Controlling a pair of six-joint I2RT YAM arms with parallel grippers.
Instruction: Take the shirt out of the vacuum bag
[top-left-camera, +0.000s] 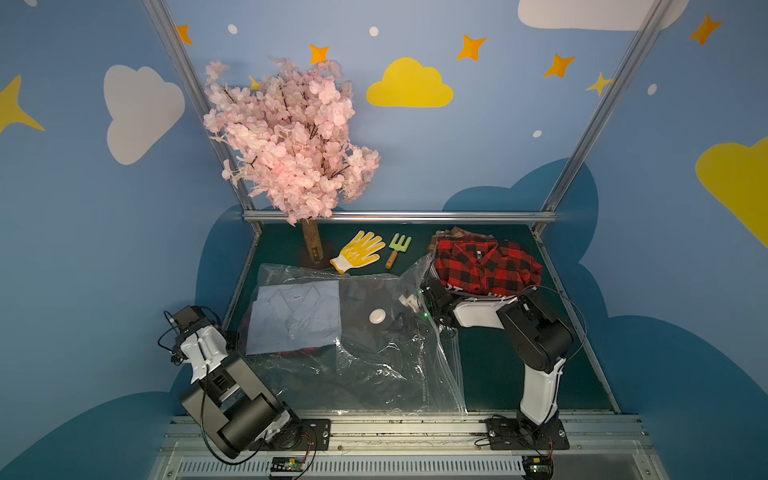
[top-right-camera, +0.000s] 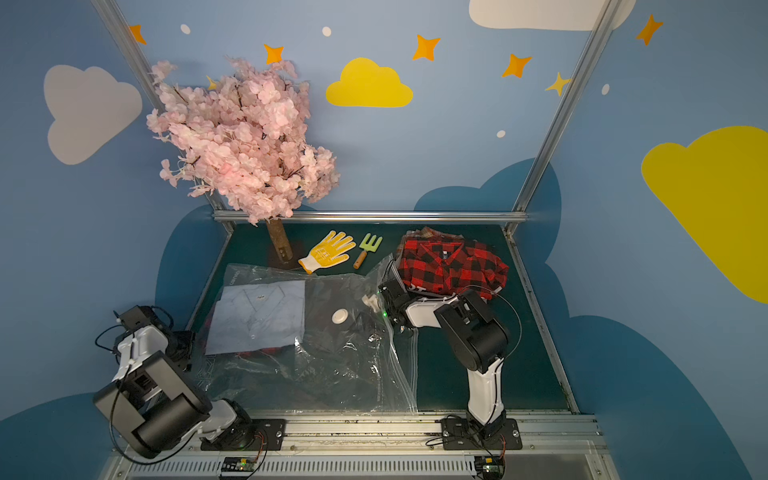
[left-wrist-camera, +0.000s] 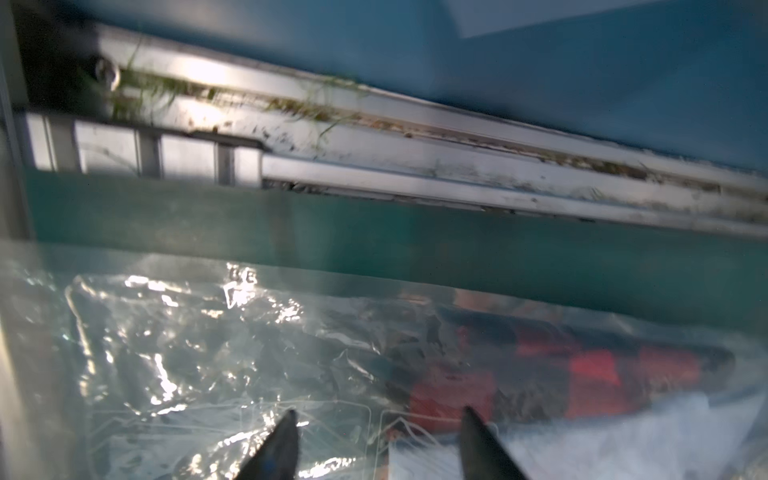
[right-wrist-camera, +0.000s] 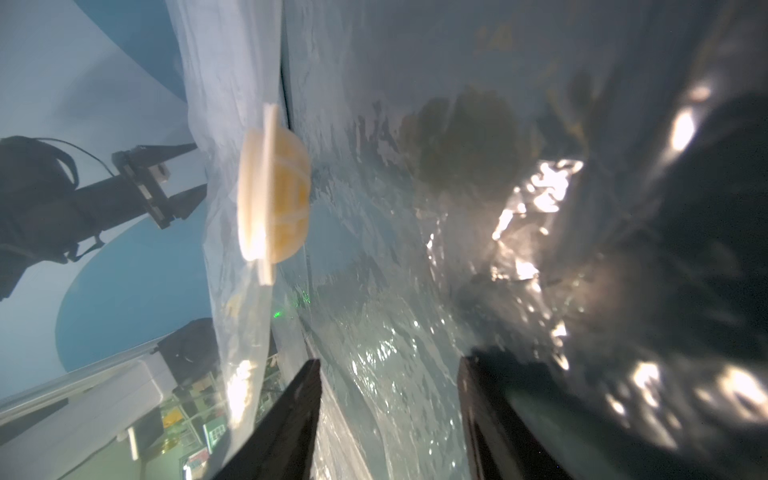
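Observation:
The clear vacuum bag (top-left-camera: 400, 376) lies across the table with a folded light-blue shirt (top-left-camera: 293, 320) on its left part and red checked cloth showing beneath in the left wrist view (left-wrist-camera: 604, 372). A white valve cap (top-left-camera: 377, 316) is on the bag. My right gripper stands open at the bag's right zip edge, facing the white valve cap (right-wrist-camera: 272, 192), its fingers apart with only film visible between. My left gripper is open over the bag's left side.
A stack of red checked shirts (top-left-camera: 484, 264) lies back right. A yellow glove (top-left-camera: 357, 251), a small garden fork (top-left-camera: 397, 249) and a blossom tree (top-left-camera: 312, 240) stand or lie at the back. Green table shows at right.

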